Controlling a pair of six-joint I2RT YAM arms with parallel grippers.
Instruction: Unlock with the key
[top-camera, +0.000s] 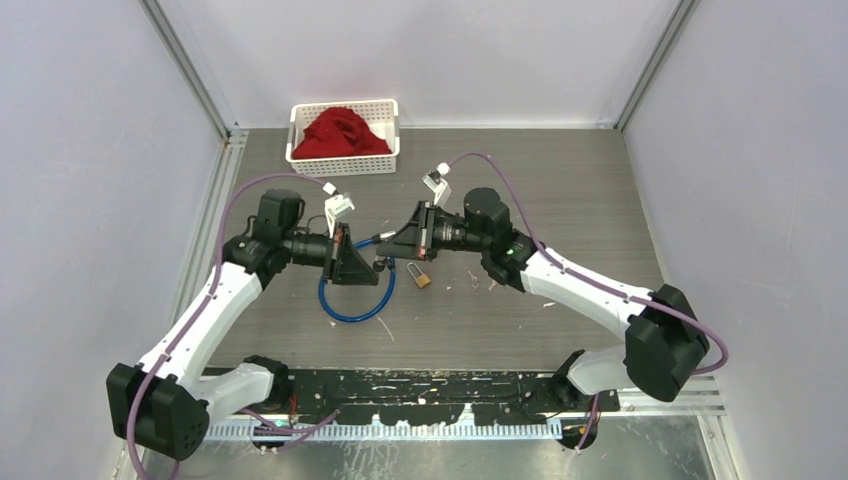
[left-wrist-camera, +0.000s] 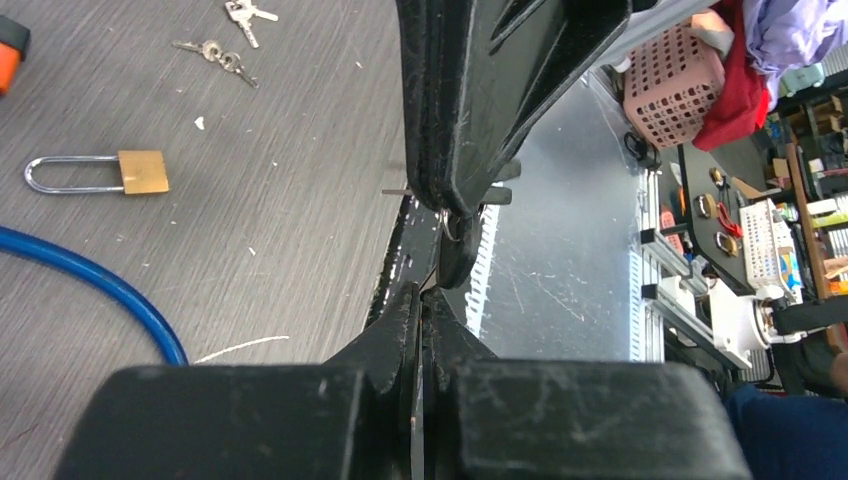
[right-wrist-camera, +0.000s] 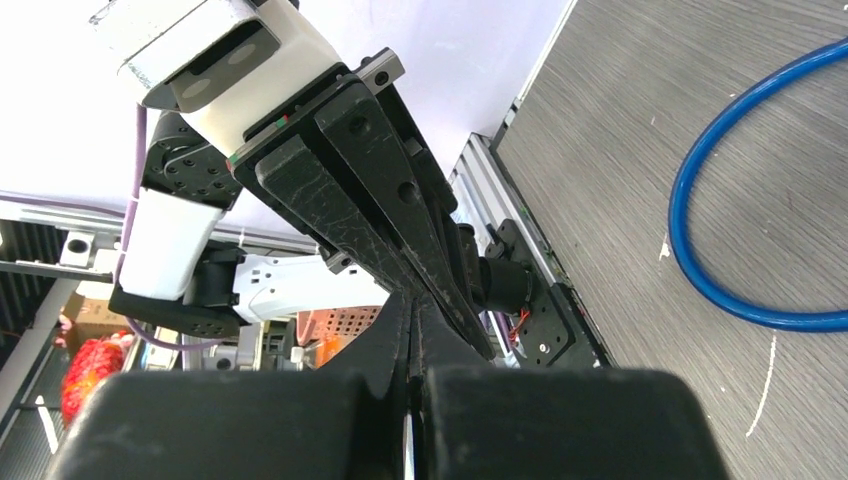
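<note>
My left gripper and my right gripper meet above the blue cable loop (top-camera: 356, 318). Both are shut. A small dark piece (left-wrist-camera: 457, 250) with a metal part shows between their tips in the left wrist view; I cannot tell what it is or whether either grips it. A closed padlock (top-camera: 423, 282) with a long shackle and brass body (left-wrist-camera: 143, 172) lies on the table below. Two small bunches of keys (left-wrist-camera: 231, 62) lie right of it in the top view.
A white basket (top-camera: 341, 166) with a red cloth (top-camera: 337, 134) stands at the back. The table's right and front middle are mostly clear. An orange-and-black object (left-wrist-camera: 10, 55) shows at the left wrist view's edge.
</note>
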